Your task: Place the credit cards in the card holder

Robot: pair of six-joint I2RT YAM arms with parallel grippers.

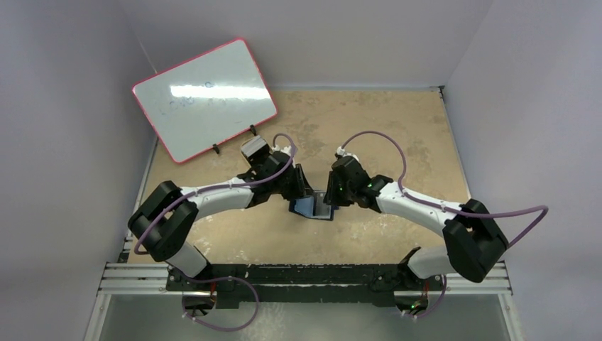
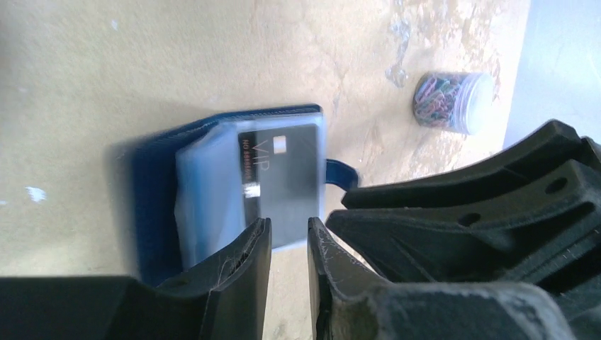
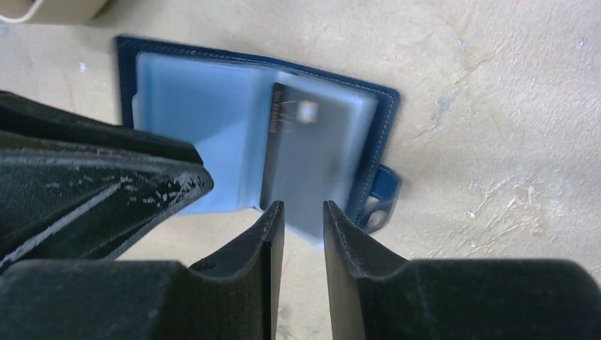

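The blue card holder [image 1: 304,207] lies spread out on the table between both arms. Inside its clear right-hand pocket sits a dark grey VIP card, its black strip toward the fold; the right wrist view also catches this card [image 3: 312,156], blurred. My left gripper is above the holder, its fingertips parted slightly with nothing gripped. Over the holder's front right part, my right gripper is likewise a little open and empty. In the top view the grippers cover the holder's back edge.
A tan box [image 1: 255,148] with dark and pale contents sits behind the left arm, near a whiteboard [image 1: 206,99]. The left wrist view has a jar of paper clips [image 2: 450,103] on the far side. Table at the back right is clear.
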